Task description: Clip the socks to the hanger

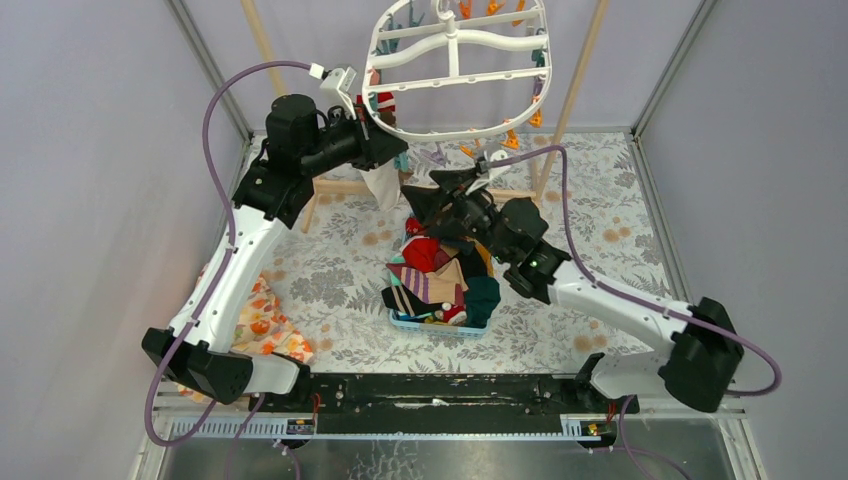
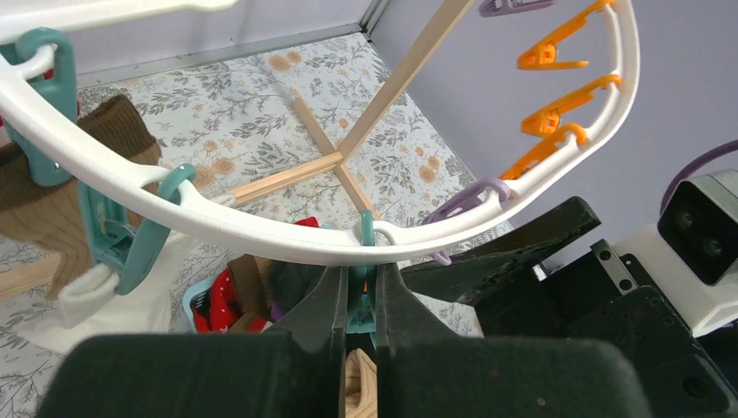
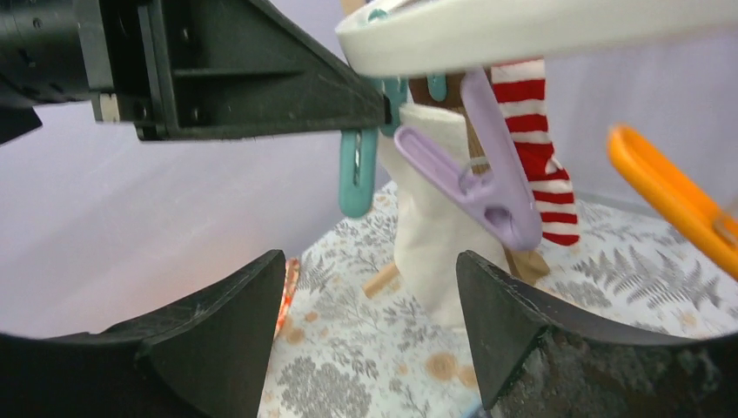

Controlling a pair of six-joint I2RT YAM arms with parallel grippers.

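Note:
The white round hanger [image 1: 455, 80] hangs overhead with clips around its ring. My left gripper is shut on a teal clip [image 3: 358, 174], whose lower end sticks out below the fingers; no sock shows in it there. A white sock [image 2: 130, 313] hangs from the neighbouring teal clip [image 2: 130, 235], with a brown sock [image 2: 52, 209] beside it. In the right wrist view, a red-and-white striped sock [image 3: 533, 122] hangs behind the white one. My right gripper stands open below the clips, nothing between its fingers.
A light blue basket [image 1: 440, 329] full of mixed socks sits on the patterned floor below. A purple clip [image 3: 479, 178] and an orange clip [image 3: 674, 187] hang close above my right fingers. Wooden poles [image 1: 575, 90] stand behind the hanger.

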